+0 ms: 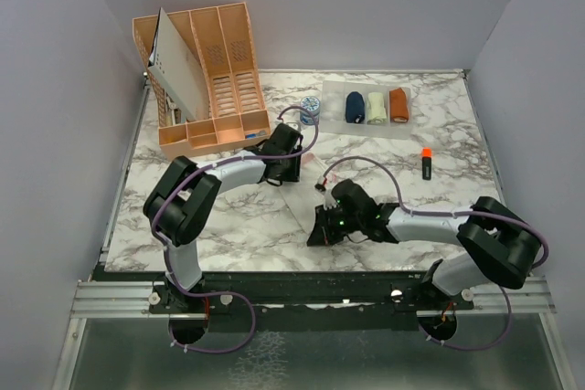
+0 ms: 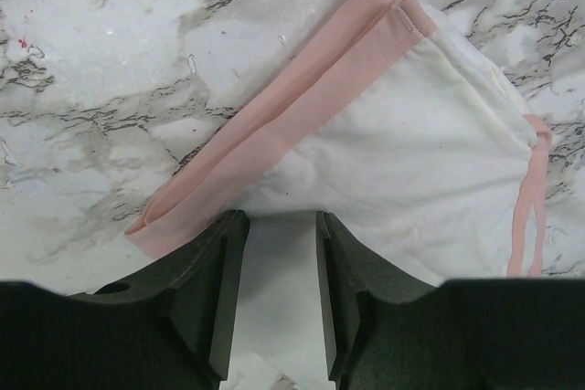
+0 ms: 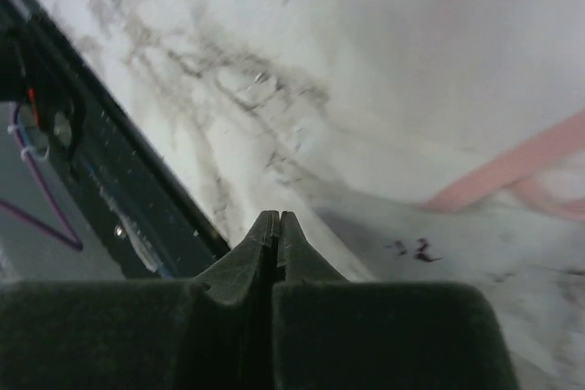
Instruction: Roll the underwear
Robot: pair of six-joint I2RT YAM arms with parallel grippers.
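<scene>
White underwear with pink trim (image 1: 297, 200) lies spread on the marble table between my arms, its lower part largely covered by the right arm. In the left wrist view, the white cloth (image 2: 411, 162) is doubled, with two pink bands along its edge. My left gripper is down at the cloth, its fingertips a little apart with fabric between and beneath them; whether they pinch it does not show. At the garment's near end, my right gripper is shut, with nothing visible between its fingers. White cloth (image 3: 439, 61) appears beyond it, blurred.
An upright peach-orange plastic organizer (image 1: 206, 79) stands at the back left beside a patterned can (image 1: 310, 110). A clear tray (image 1: 388, 127) with dark blue, pale green and orange rolls lies at the back. An orange-capped marker (image 1: 426, 164) rests at right. Front left is clear.
</scene>
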